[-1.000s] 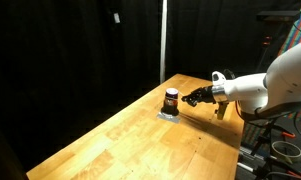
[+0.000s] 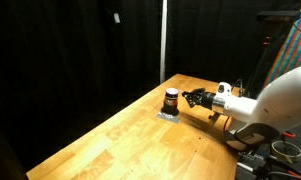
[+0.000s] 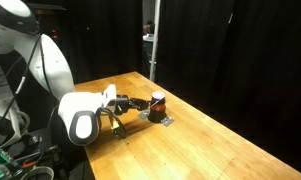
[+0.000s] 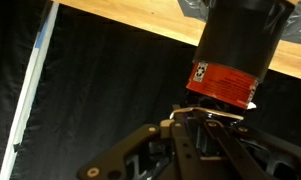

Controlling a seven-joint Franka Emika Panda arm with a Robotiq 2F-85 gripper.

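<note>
A dark jar (image 2: 171,102) with a white top, a red band and a black lower part stands upright on the table in both exterior views. My gripper (image 2: 198,97) is level with its upper part, on the right side in exterior view 1. In the wrist view the jar's red band (image 4: 228,84) lies just beyond my gripper. Its fingers look shut; what lies between the fingers is too dark to make out. A thin pale-orange line crosses near the fingertips. Whether the gripper touches the jar cannot be told.
Silver tape or foil (image 2: 168,117) lies around the jar's foot. The wooden table (image 2: 120,140) is bare to the left in exterior view 1. A pale upright pole (image 2: 163,45) stands behind, before black curtains. Cables and gear lie at the arm's base.
The arm and wrist have turned and shifted slightly in exterior view 1, and the gripper remains close beside the jar. The jar stays where it stood.
</note>
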